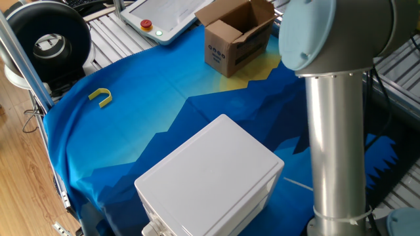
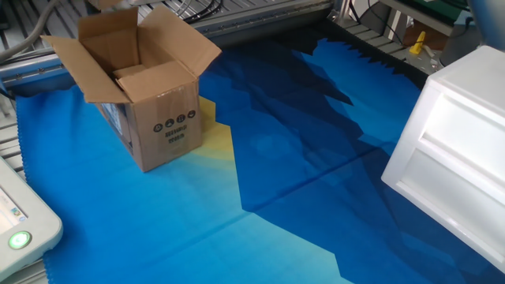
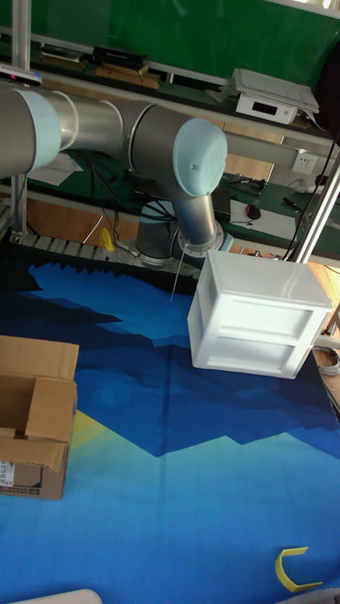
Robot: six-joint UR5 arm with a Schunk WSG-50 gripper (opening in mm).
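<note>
My gripper is outside all three views; only arm links show, with a grey and pale blue joint [image 3: 179, 151] above a silver tube [image 1: 336, 144]. A white drawer unit [image 1: 210, 174] stands on the blue cloth, close to the arm. Its drawer fronts [image 3: 263, 319] face away to the right in exterior view 3. The brown cardboard box [image 2: 167, 118] is upright with its flaps spread open; its floor is hidden. A curved yellow strip [image 1: 101, 98] lies on the cloth, apart from the box and the drawer unit.
A tablet-like panel with a red button [image 1: 146, 25] sits beyond the cloth's edge, near the box. A black ring-shaped object [image 1: 52, 46] stands at far left. A thin pale rod or line [image 3: 176, 274] shows beside the drawer unit. The cloth [image 2: 292, 181] between box and drawers is clear.
</note>
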